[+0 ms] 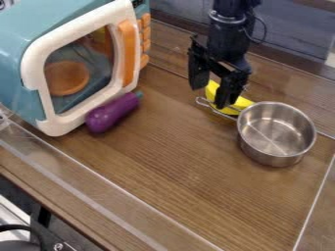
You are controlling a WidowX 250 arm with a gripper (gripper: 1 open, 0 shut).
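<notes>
My black gripper (211, 82) hangs open over a yellow banana (238, 104), its fingers low around the banana's upper left part; whether they touch it I cannot tell. A steel pot (275, 137) with a long handle stands right below the banana. A purple eggplant (112, 113) lies left of centre, beside a blue toy microwave (29, 46) with its door closed and an orange plate (67, 75) inside.
The wooden tabletop (183, 186) is clear in the middle and front. A wall runs along the back. At the lower left, beyond the table's edge, are a dark cable and a light object.
</notes>
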